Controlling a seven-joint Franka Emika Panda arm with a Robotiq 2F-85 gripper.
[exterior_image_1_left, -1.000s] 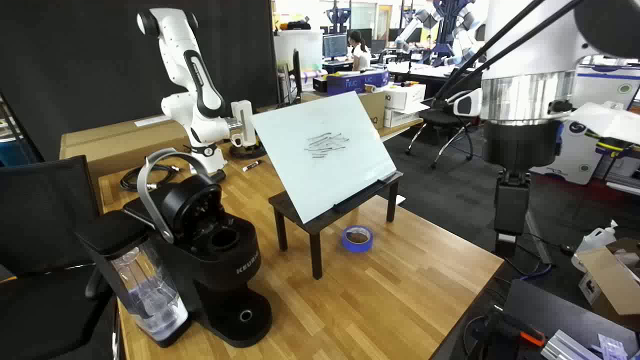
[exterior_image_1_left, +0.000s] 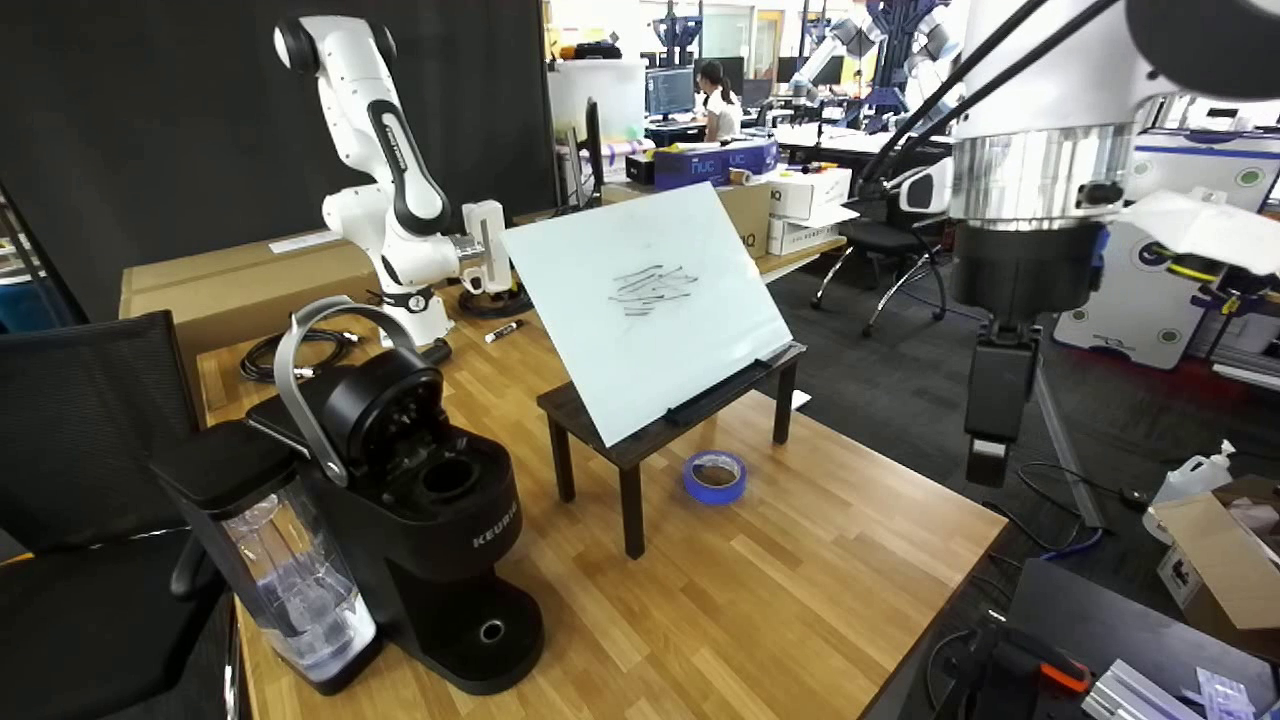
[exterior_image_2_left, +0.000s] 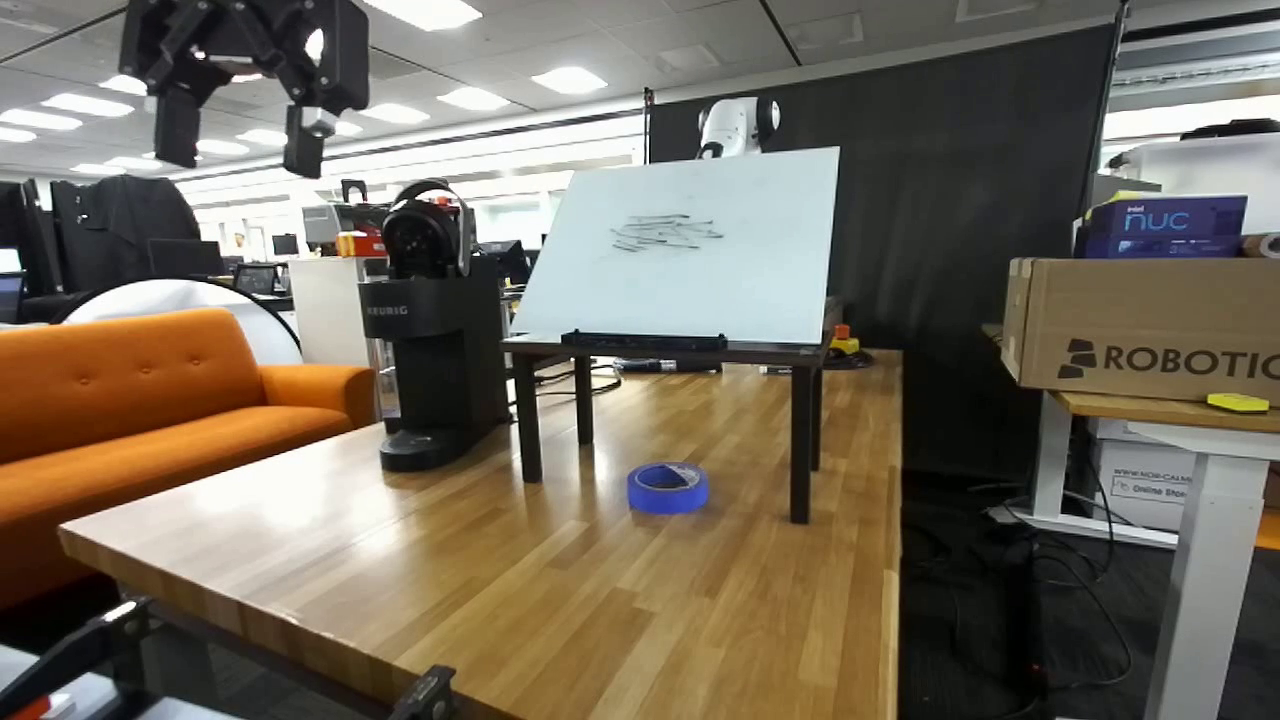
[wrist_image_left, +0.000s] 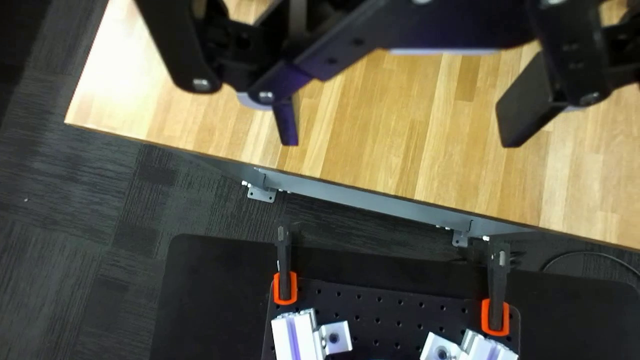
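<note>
High over the table's near edge hangs my gripper (exterior_image_2_left: 240, 162), its two fingers spread apart with nothing between them. The wrist view shows the gripper wide open above bare wood and the table's edge. On a small dark stand (exterior_image_1_left: 633, 456) leans a whiteboard (exterior_image_1_left: 564, 270) with several black scribbled lines near its middle. Blue tape (exterior_image_2_left: 668, 488) lies flat on the table in front of and partly beneath that stand. A black Keurig coffee machine (exterior_image_1_left: 444, 516) stands beside it, lid raised. Behind the board a marker (exterior_image_1_left: 504, 330) rests on the wood.
The front of the wooden table (exterior_image_2_left: 528, 600) is clear. A second white arm (exterior_image_1_left: 390, 180) stands at the back, near coiled black cable (exterior_image_1_left: 294, 356). Clamps (wrist_image_left: 285, 282) and metal profiles sit on the black mount below the table edge.
In exterior view 1 my arm and gripper have shifted slightly left and up, toward the table. The board, tape and coffee machine have stayed put.
</note>
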